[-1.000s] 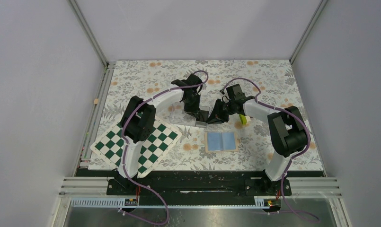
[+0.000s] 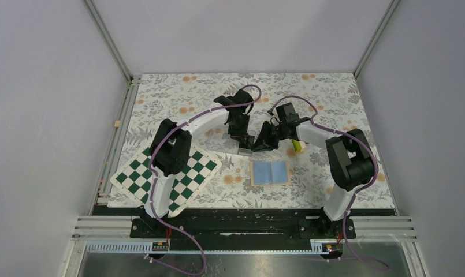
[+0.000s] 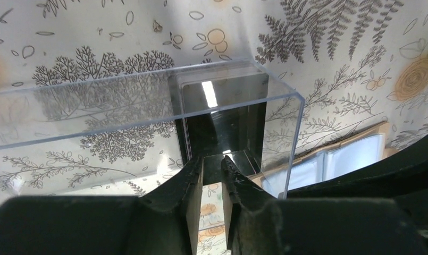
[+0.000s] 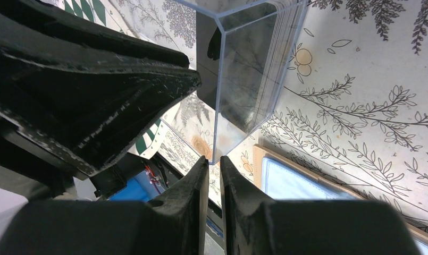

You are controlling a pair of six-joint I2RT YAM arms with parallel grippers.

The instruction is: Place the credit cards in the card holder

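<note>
Dark flat cards (image 3: pixel 222 122) lie at the right end of a clear box (image 3: pixel 286 133) in the left wrist view. Just above them, my left gripper stands part open, with a gap between its fingertips and nothing held. My right gripper is shut on the near corner of the clear box, its fingertips on either side of the thin wall. In the top view the card holder looks like the open blue booklet with tan edges (image 2: pixel 270 172), lying in front of the right gripper.
A green-and-white checkered board (image 2: pixel 189 179) lies under the left arm at the front left. A yellow-green object (image 2: pixel 298 146) sits partly hidden beneath the right arm. The two grippers are close together; the patterned table behind them is clear.
My left gripper has shifted slightly to the right over the clear box. The right arm, the box and the blue booklet look unmoved.
</note>
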